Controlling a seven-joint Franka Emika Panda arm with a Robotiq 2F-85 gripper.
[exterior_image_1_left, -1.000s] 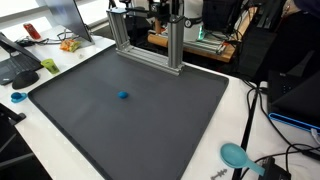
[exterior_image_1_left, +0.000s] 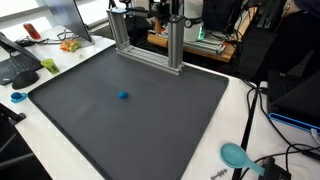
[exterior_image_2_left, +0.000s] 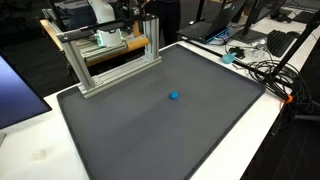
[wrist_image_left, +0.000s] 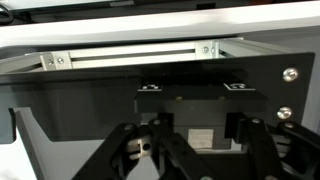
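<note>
In the wrist view my gripper is at a black panel (wrist_image_left: 75, 100) fixed along a metal frame. Its fingertips (wrist_image_left: 150, 88) are apart, with a dark, block-like object (wrist_image_left: 195, 110) between them. The exact shape of that object is hard to make out. A small blue piece (exterior_image_1_left: 123, 95) lies alone on the dark grey board, well away from the frame; exterior view 2 shows the same blue piece (exterior_image_2_left: 173, 96) right of the board's middle.
An aluminium frame (exterior_image_2_left: 120, 75) stands along one edge of the grey board (exterior_image_2_left: 150, 135). Most of the board is bare. A teal round item (exterior_image_1_left: 236, 155) and cables lie to the right in exterior view 1. A laptop (exterior_image_1_left: 20, 68) is at the left.
</note>
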